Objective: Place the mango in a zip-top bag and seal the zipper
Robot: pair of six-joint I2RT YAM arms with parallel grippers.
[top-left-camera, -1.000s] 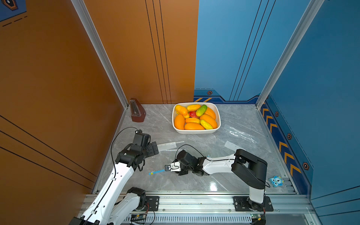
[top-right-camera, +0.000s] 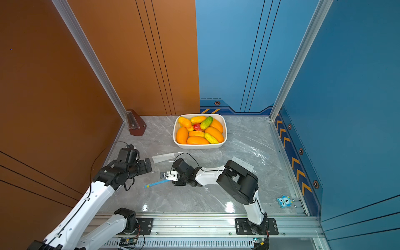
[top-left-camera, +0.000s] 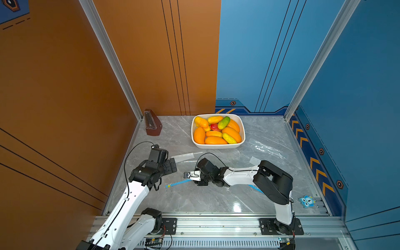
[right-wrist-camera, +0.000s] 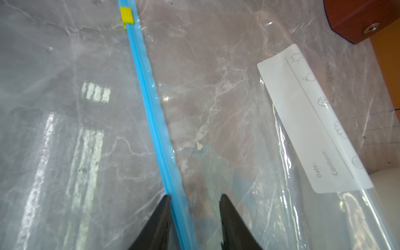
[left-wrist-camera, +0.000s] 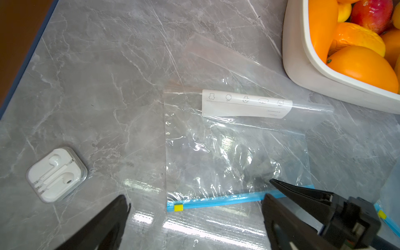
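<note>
A clear zip bag (left-wrist-camera: 233,162) lies flat on the grey table, its blue zipper strip (left-wrist-camera: 225,200) along the near edge. The yellow slider (left-wrist-camera: 178,207) is at the strip's left end. My right gripper is low at the strip's right part, fingers apart; in the right wrist view one fingertip (right-wrist-camera: 166,204) overlaps the strip. Whether it touches cannot be told. My left gripper stands open above the bag, nothing between its fingers. Several mango-like orange fruits (top-left-camera: 231,133) sit in the white bin (top-left-camera: 218,146); none shows inside the bag.
A second bag (top-right-camera: 243,162) lies to the right, partly under the right arm. A white earphone case (left-wrist-camera: 56,175) is left of the bag. At the back left stands a brown metronome (top-left-camera: 153,123); a blue owl figure (top-left-camera: 307,201) is at the right front.
My right gripper has moved away from the front edge, toward the bin. The bag's strip and label have shifted slightly the same way. The left arm has stayed still.
</note>
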